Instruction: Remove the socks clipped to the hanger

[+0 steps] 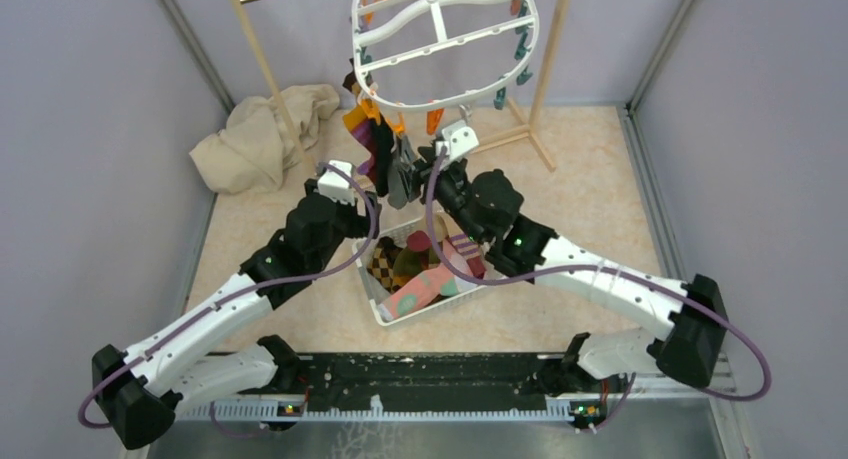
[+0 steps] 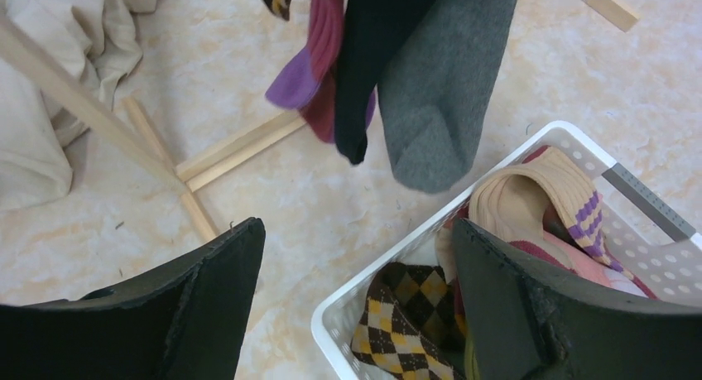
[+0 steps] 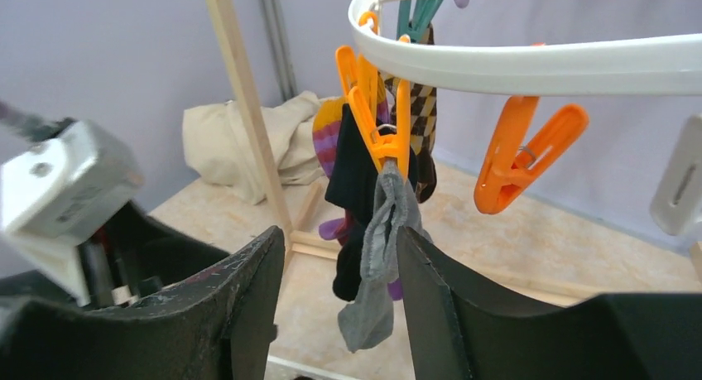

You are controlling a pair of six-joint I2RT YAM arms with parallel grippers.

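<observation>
Socks hang from orange clips on the white hanger [image 1: 445, 41]. In the right wrist view a grey sock [image 3: 372, 314] hangs from an orange clip [image 3: 387, 144], beside a black sock [image 3: 352, 190] and striped socks [image 3: 327, 136]. My right gripper [image 1: 422, 164] is at the grey sock, partly open and not gripping it. My left gripper is open with nothing between its fingers, below and left of the hanging socks [image 2: 439, 90].
A white basket [image 1: 388, 318] of socks stands below the hanger on the floor. A wooden stand [image 1: 255, 49] and a beige cloth [image 1: 240, 154] are at the back left.
</observation>
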